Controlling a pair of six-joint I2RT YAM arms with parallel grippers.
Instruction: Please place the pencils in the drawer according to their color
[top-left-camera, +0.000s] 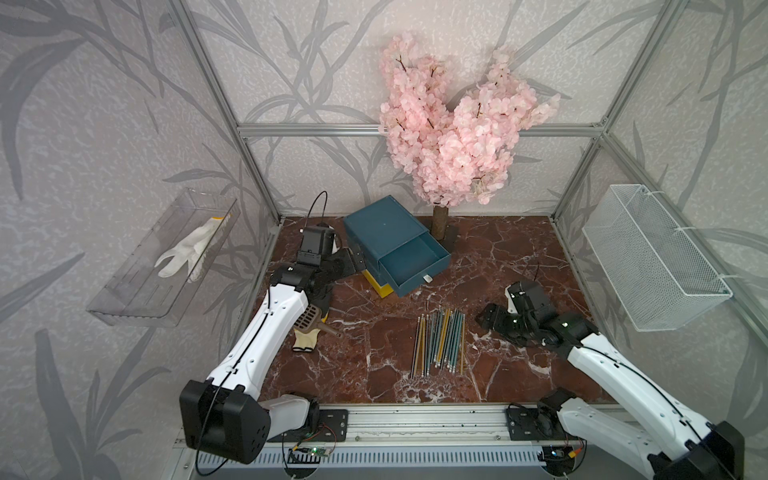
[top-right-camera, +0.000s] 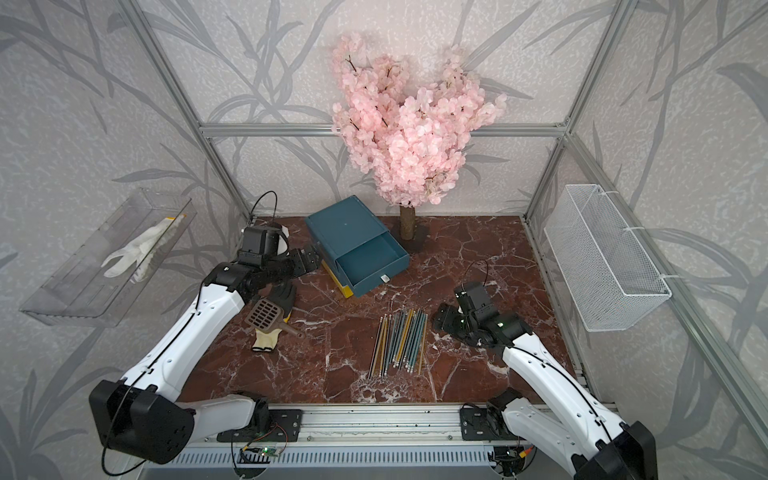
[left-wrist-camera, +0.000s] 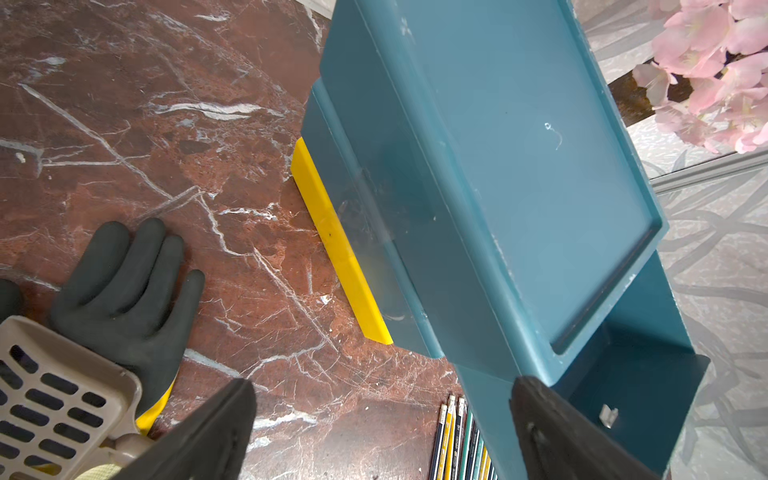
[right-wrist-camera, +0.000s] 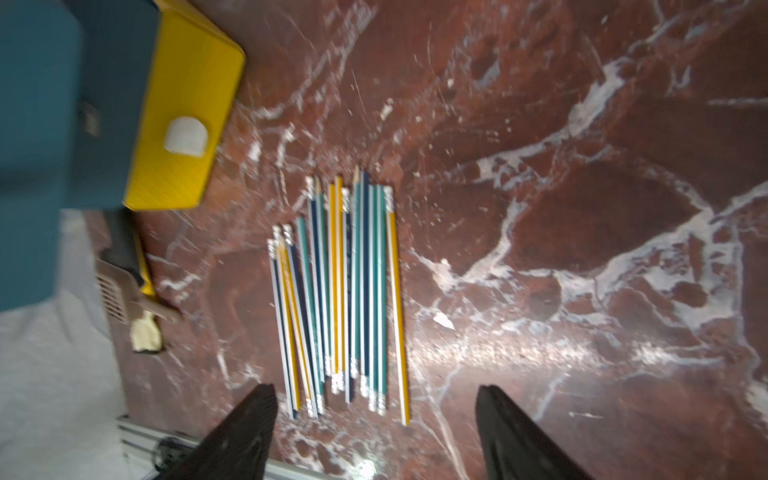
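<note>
Several pencils (right-wrist-camera: 356, 280) in yellow, dark blue and teal lie roughly parallel in a row on the marble table. Behind them stands a blue drawer cabinet (top-left-camera: 382, 220) with an upper blue drawer (top-left-camera: 414, 262) pulled out; its visible floor is bare. Low on the cabinet shows a yellow drawer (right-wrist-camera: 184, 128) with a white knob. My left gripper is open and empty left of the cabinet. To the right of the pencils, above the table, my right gripper has its fingers apart with nothing between them.
On the left lie a dark glove (left-wrist-camera: 132, 292) and a beige slotted scoop (left-wrist-camera: 56, 392). A pink blossom tree (top-left-camera: 468, 128) rises behind the cabinet. A mesh basket (top-left-camera: 656, 256) hangs at right, a clear bin (top-left-camera: 164, 264) at left. Table between scoop and pencils is clear.
</note>
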